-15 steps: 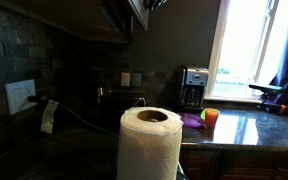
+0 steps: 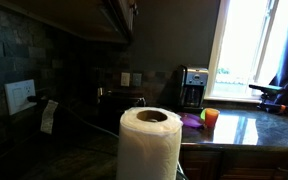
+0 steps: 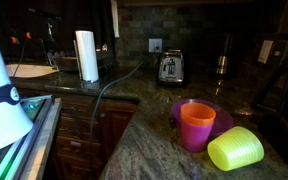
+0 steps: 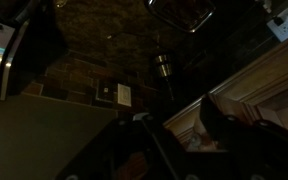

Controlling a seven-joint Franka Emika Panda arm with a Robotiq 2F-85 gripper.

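Observation:
In the wrist view my gripper is dark and hard to make out at the bottom, its two fingers standing apart. The wooden cabinet edge [image 4: 246, 82] runs close by on the right, reaching down toward the gap; contact cannot be told in this light. Below the upper cabinet [image 2: 69, 12], exterior view 1 shows only a dark sliver near the top at its edge. In exterior view 2 part of the white arm [image 3: 2, 105] fills the left side, with the gripper out of frame.
A paper towel roll [image 2: 149, 150] stands in front. Farther back are a coffee maker [image 2: 193, 88], an orange cup [image 2: 211, 116] and a toaster [image 3: 172, 68]. A yellow-green cup [image 3: 235, 149] lies beside a red-orange cup [image 3: 196, 128] and purple bowl [image 3: 222, 120]. The right counter [image 2: 259, 133] is largely clear.
The dark gripper part at the top of exterior view 1 has moved left and mostly out of sight against the cabinet. The counter items have stayed put.

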